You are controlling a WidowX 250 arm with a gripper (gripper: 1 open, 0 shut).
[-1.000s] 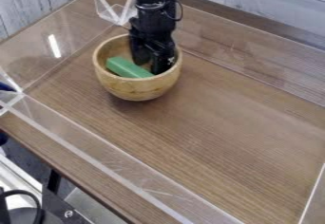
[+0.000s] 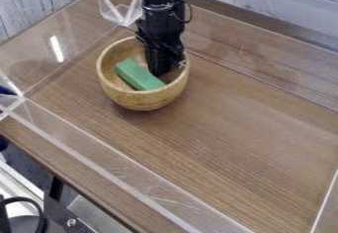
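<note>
A wooden bowl [image 2: 145, 96] stands on the table at the upper middle, with a green block [image 2: 138, 76] lying in it. The black gripper [image 2: 164, 54] reaches from the top into the back right of the bowl, just behind the block. Its fingertips are dark and partly hidden, so whether they are open or shut cannot be seen.
The wooden tabletop [image 2: 224, 148] is clear to the right and in front. Its left edge and clear side strips run along the left, with black cables at the lower left.
The bowl has tipped slightly toward the front, and the green block in it now sits at a steeper angle. The gripper stays in the bowl's back part.
</note>
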